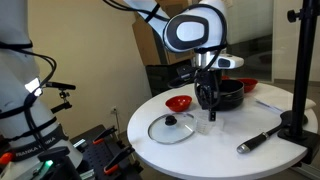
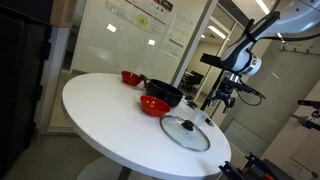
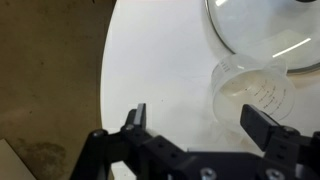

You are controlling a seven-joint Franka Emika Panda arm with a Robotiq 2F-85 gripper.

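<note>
A clear measuring cup [image 1: 207,127] stands on the white round table [image 1: 200,157], just right of the glass lid in exterior view 1. In the wrist view, the cup [image 3: 240,92] shows its open mouth and printed scale, near the right finger. My gripper is open above the table, its fingers wide apart with nothing held between them. In exterior view 1, the gripper [image 1: 209,104] hangs over the cup. The glass lid [image 1: 158,130] with a black knob lies flat.
A black pot [image 1: 231,97] stands at the back, near a red bowl [image 1: 179,103] and another red bowl [image 2: 131,78]. To the right lies a black-handled utensil [image 1: 258,141], close to a black post [image 1: 301,75]. The table's front is clear.
</note>
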